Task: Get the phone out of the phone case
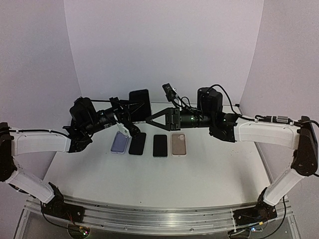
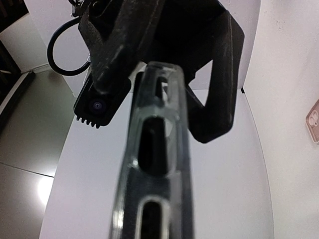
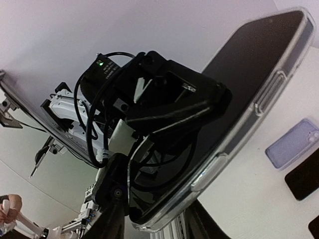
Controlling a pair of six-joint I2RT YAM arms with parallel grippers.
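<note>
A black phone (image 3: pixel 259 45) in a clear case (image 3: pixel 212 172) is held up off the table, tilted, by my left gripper (image 1: pixel 130 110), which is shut on it. One black finger lies across the screen in the right wrist view. In the left wrist view the clear case edge (image 2: pixel 157 149) fills the middle, with its slots showing. My right gripper (image 1: pixel 148 119) points at the phone's lower corner from the right. Its fingers (image 3: pixel 107 221) are apart on either side of that corner; whether they touch it cannot be seen.
Below on the white table lie a purple case (image 1: pixel 119 143), a black phone (image 1: pixel 137 144), another black phone (image 1: pixel 160 146) and a pink case (image 1: pixel 178 144) in a row. The table's front and right side are clear.
</note>
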